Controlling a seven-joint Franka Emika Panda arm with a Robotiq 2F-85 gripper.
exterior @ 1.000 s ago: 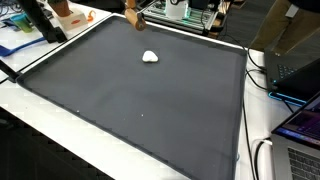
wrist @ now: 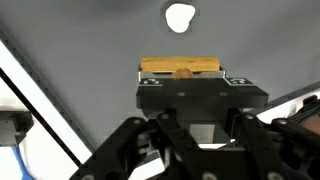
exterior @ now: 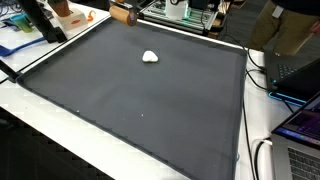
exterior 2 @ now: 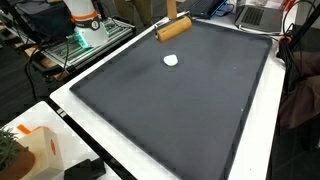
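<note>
A wooden piece hangs above the dark mat's far part, with a light brown crossbar (exterior 2: 174, 30) and a narrow upright part (exterior 2: 172, 9) rising from it. In the wrist view its crossbar (wrist: 180, 64) lies across the front of my gripper, which is shut on the piece; the dark fingers hide most of the grip. From the first exterior side the piece (exterior: 121, 14) appears near the top edge. A small white rounded object (exterior: 150, 57) rests alone on the mat, close to the wooden piece but apart from it. The wrist view shows it (wrist: 179, 17) beyond the crossbar.
Most of the dark mat (exterior: 140, 100) is bare. A laptop (exterior 2: 257, 18) stands past the far corner. Cables and a black device (exterior: 50, 22) lie outside the mat's edges. A potted cactus (exterior 2: 12, 150) stands at the near left.
In exterior view 1 the wooden piece has shifted left and slightly up, and its crossbar has turned from end-on to more sideways. The white object has stayed put.
</note>
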